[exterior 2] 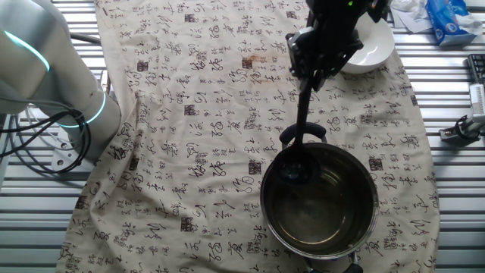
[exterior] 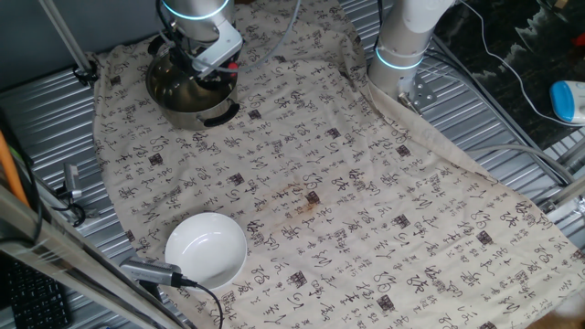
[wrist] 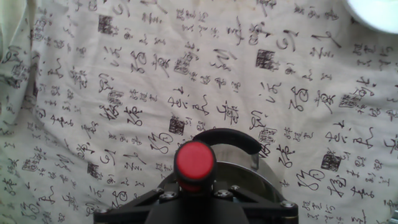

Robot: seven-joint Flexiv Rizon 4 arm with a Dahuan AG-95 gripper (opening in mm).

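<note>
My gripper [exterior 2: 309,76] is shut on the handle of a black ladle [exterior 2: 301,121]. The handle's red end [wrist: 195,160] faces the camera in the wrist view. In exterior view 2 the ladle's dark bowl [exterior 2: 295,165] appears over the near-handle side of a steel pot [exterior 2: 365,178]; whether it is above or below the rim, I cannot tell. The pot [exterior: 187,120] stands at the upper left in exterior view 1, with the arm partly covering it. A white bowl [exterior: 206,249], looking empty, rests well apart from it.
A patterned cloth [exterior: 347,192] covers the table, with a broad clear stretch in its middle. A camera [exterior: 152,272] with a cable sits close by the white bowl. The arm's base [exterior: 395,78] stands at the back. Blue packaging [exterior 2: 452,21] lies beyond the bowl.
</note>
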